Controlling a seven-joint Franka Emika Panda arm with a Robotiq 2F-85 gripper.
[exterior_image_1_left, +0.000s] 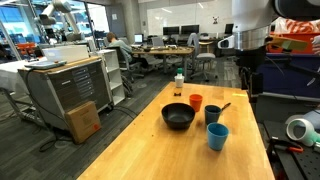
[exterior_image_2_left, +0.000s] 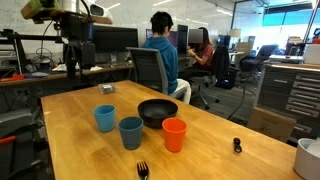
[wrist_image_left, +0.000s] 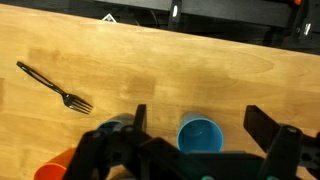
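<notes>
My gripper is open and empty, held high over the table's right side in exterior view 1. Below it in the wrist view lies a light blue cup (wrist_image_left: 200, 134), seen from above between the fingers. The same blue cup (exterior_image_1_left: 217, 135) stands upright near the table's front right. Close behind it is a dark grey-blue cup (exterior_image_2_left: 131, 133), partly covered by the gripper in the wrist view. An orange cup (exterior_image_2_left: 174, 134) stands beside that one. A dark fork (wrist_image_left: 56, 88) lies flat on the wood. The black bowl (exterior_image_1_left: 178, 116) sits left of the cups.
A bottle (exterior_image_1_left: 179, 76) and a small dark item (exterior_image_2_left: 237, 145) stand toward the table's edges. A white container (exterior_image_2_left: 308, 158) is at the right in exterior view 2. The table's (exterior_image_1_left: 150, 155) near left part is bare.
</notes>
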